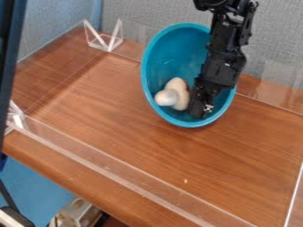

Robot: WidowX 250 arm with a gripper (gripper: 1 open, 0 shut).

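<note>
A blue bowl (164, 55) stands on the wooden table toward the back. A pale, round-ended object (175, 96) lies in its lower left part. My black gripper (204, 104) reaches down into the bowl's right side, just right of that object. It looks shut, and I see nothing clearly held between its fingers, though the tips are dark and partly hidden.
The wooden table (119, 168) is clear at the front and left. A small clear plastic stand (103, 37) sits at the back left. Clear low edging runs along the table's sides, and grey walls stand behind.
</note>
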